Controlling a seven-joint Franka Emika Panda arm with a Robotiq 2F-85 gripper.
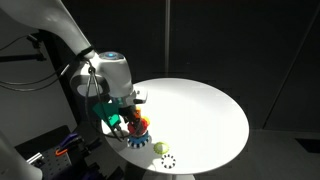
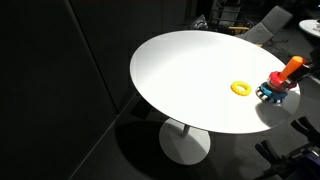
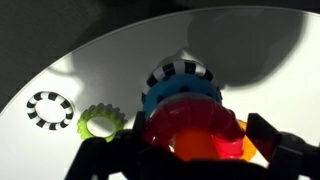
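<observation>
A ring-stacking toy stands near the table edge. Its orange post rises above a red ring, with a blue ring and a striped black-and-white layer lower down. From above, the wrist view has my gripper open, its dark fingers on either side of the red ring. Whether they touch it cannot be told. Loose on the table lie a green ring, a black-and-white ring and a yellow ring, the last partly hidden behind the stack in the wrist view.
Most of the white oval table is bare, notably its far and right portions. The stack and loose rings keep close to the edge on the arm's side. Dark floor surrounds the table.
</observation>
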